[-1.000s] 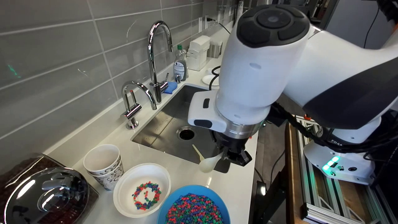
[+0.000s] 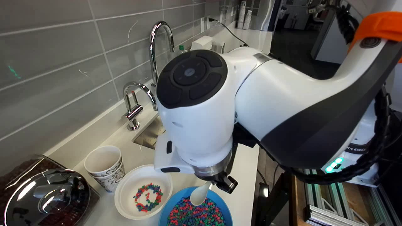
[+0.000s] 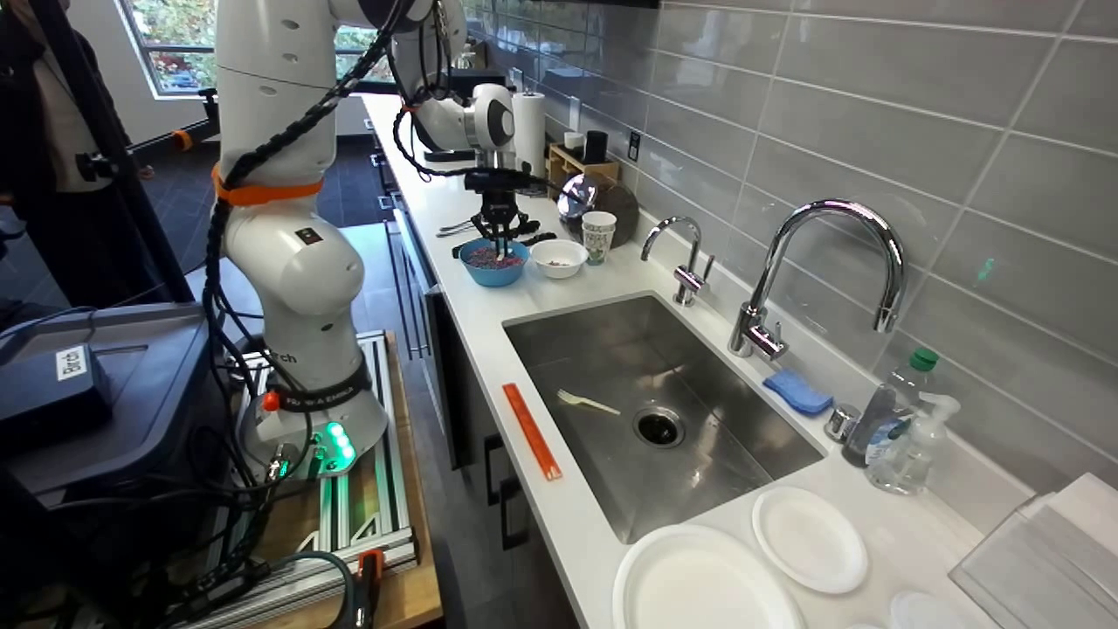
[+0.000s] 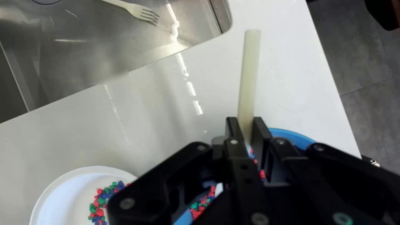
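My gripper is shut on the handle of a pale spoon (image 4: 249, 75), which sticks up between its fingers in the wrist view. In exterior view 1 the spoon's bowl (image 2: 198, 194) points down over the blue bowl (image 2: 164, 217), in front of the red, green and blue pebbles (image 2: 196, 215) in it. Whether the spoon touches the pebbles is hard to tell. Beside the blue bowl stands a white bowl (image 2: 124, 177), with a loose ring of similar pebbles (image 2: 158, 196) on its bottom.
Two nested patterned cups (image 2: 103, 162) and a dark glossy lid (image 2: 47, 199) stand by the wall. A fork (image 3: 587, 402) lies in the steel sink (image 3: 618, 461). An orange strip (image 3: 531, 432) and white plates (image 3: 692, 587) occupy the counter nearer exterior view 2.
The arm has moved from the sink's edge toward exterior view 1 and lowered, bringing the held spoon over the blue bowl. Both bowls are where they were.
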